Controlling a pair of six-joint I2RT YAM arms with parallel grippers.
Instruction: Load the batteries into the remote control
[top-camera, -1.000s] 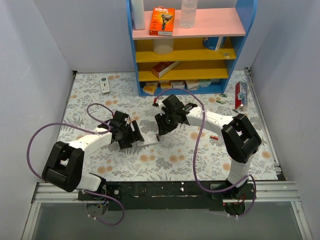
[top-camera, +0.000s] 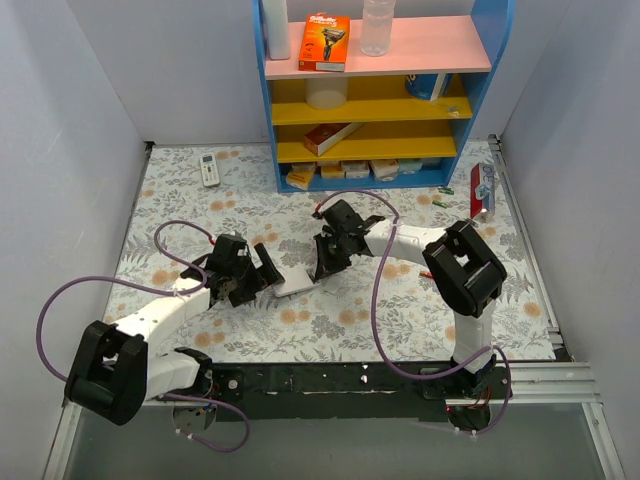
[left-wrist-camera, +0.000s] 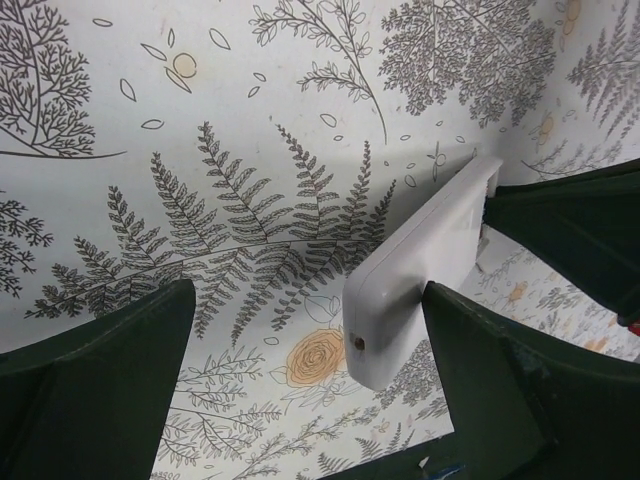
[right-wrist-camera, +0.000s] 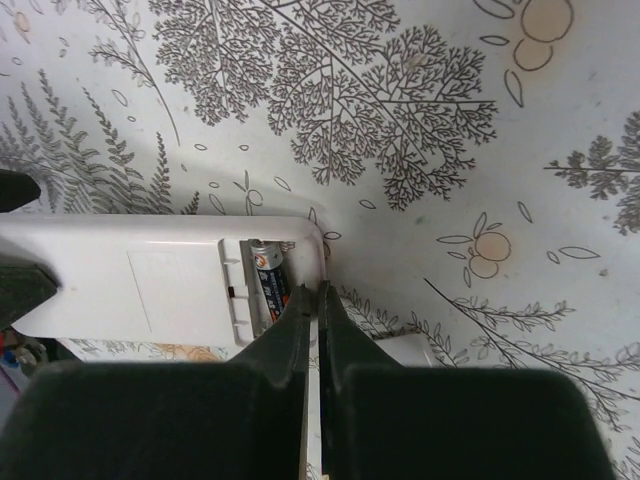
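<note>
The white remote (top-camera: 293, 283) is held at one end by my right gripper, just above the patterned mat between my grippers. In the right wrist view its battery compartment shows a dark battery (right-wrist-camera: 271, 280) lying inside, at the end near my right gripper, whose shut tips grip that end. My left gripper stands open at the other end, one finger touching the remote (left-wrist-camera: 405, 280) in the left wrist view. A loose white piece (right-wrist-camera: 405, 352), probably the cover, lies partly hidden beside my right fingers.
Another remote (top-camera: 210, 170) lies at the back left. Small green batteries (top-camera: 440, 203) and red items (top-camera: 426, 275) lie to the right. A shelf unit (top-camera: 370, 130) stands at the back; a red box (top-camera: 482, 190) sits at the right edge.
Both arms have shifted slightly: the left gripper toward the front left, the right one a little down and left at the remote's end. The remote has turned slightly.
</note>
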